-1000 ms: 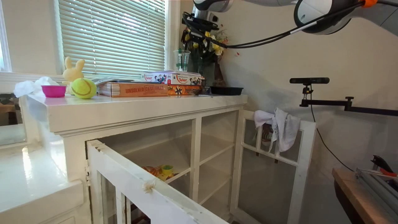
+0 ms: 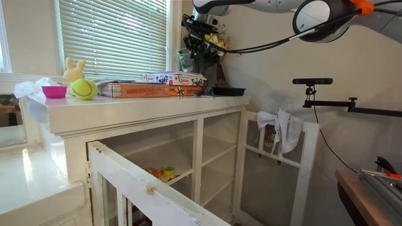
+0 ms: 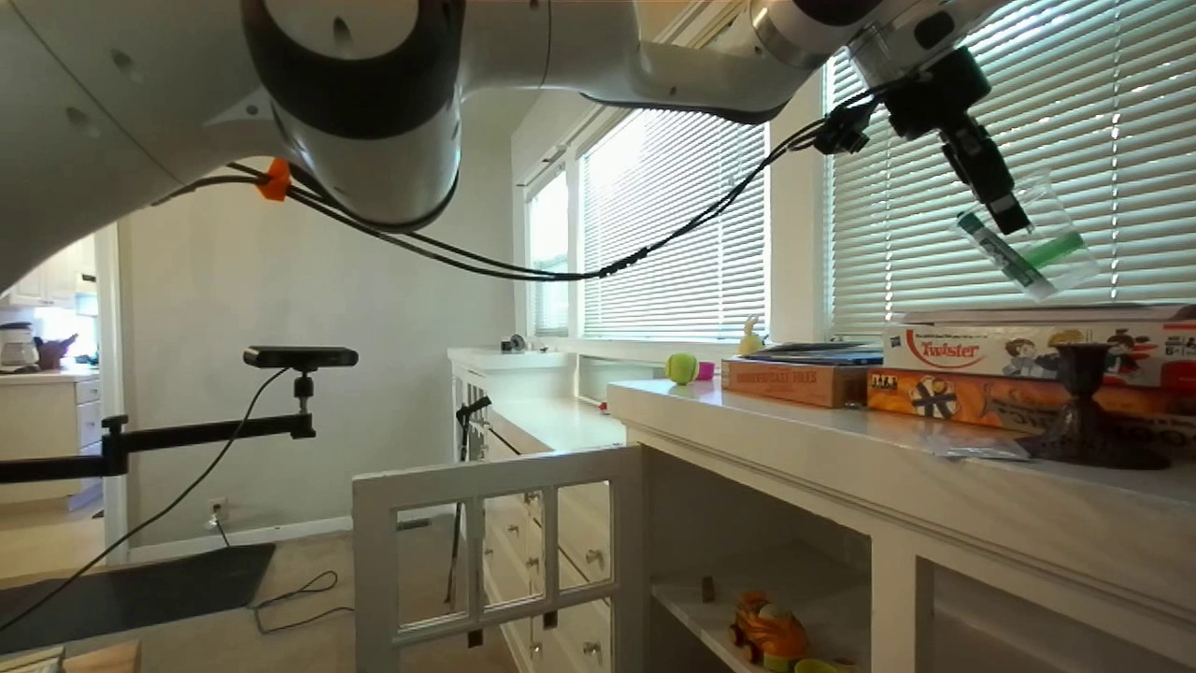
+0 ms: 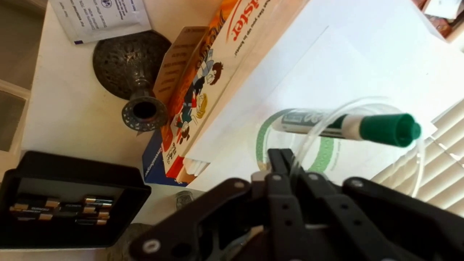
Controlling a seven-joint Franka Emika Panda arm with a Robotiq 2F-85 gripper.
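Note:
A clear plastic cup (image 3: 1060,249) with a green band leans at a tilt just over the Twister box (image 3: 987,350); whether its base touches the top, I cannot tell. Inside it lies a green-capped marker (image 4: 348,124), cap end toward the rim. My gripper is shut on the cup's wall near the rim, one finger inside and one outside. In exterior view 1 the cup (image 2: 185,60) shows beside the dark gripper, whose fingertips are hard to make out there.
A dark metal candlestick (image 4: 141,78) and a black tray (image 4: 74,161) holding batteries stand beside the stacked boxes. Behind the cup are window blinds (image 3: 1121,123); flowers (image 2: 216,40) stand close to the arm. The tennis ball (image 2: 84,89) and pink bowl (image 2: 54,92) sit far left.
The cup has gone from upright to tilted, with the marker leaning along with it.

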